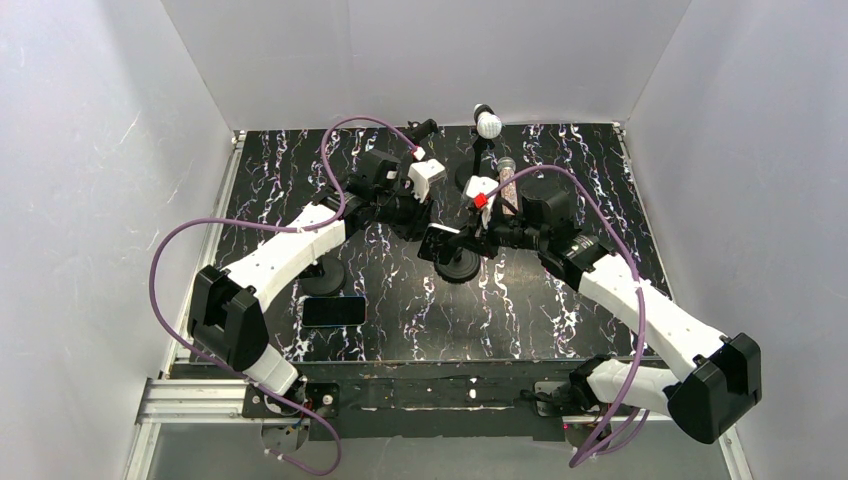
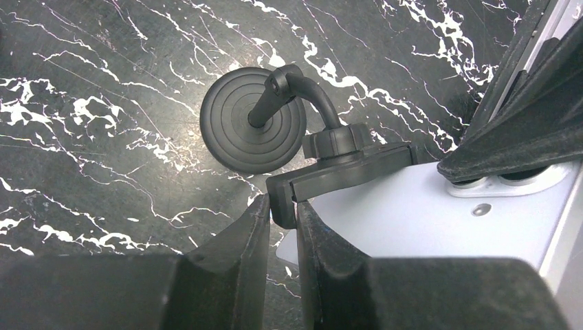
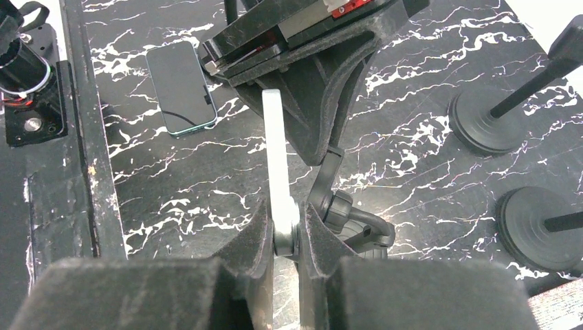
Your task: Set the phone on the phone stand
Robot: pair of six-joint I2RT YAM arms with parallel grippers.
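Note:
A phone (image 2: 385, 227), white-backed in the left wrist view and edge-on in the right wrist view (image 3: 277, 151), is held by my right gripper, shut on it, above the central stand. The stand's round base (image 2: 230, 124) carries a bent arm up to a black holder bar (image 2: 350, 172), from which the phone is held a little apart. My left gripper is at the bar's end, fingers close around it; whether fully shut is unclear. In the top view the phone (image 1: 438, 240) lies between both grippers.
A second dark phone (image 1: 334, 311) lies at front left near another stand base (image 1: 323, 278). More stands (image 3: 487, 124) and a cylindrical object (image 1: 506, 170) stand behind. The front middle and right of the marble surface are fairly clear.

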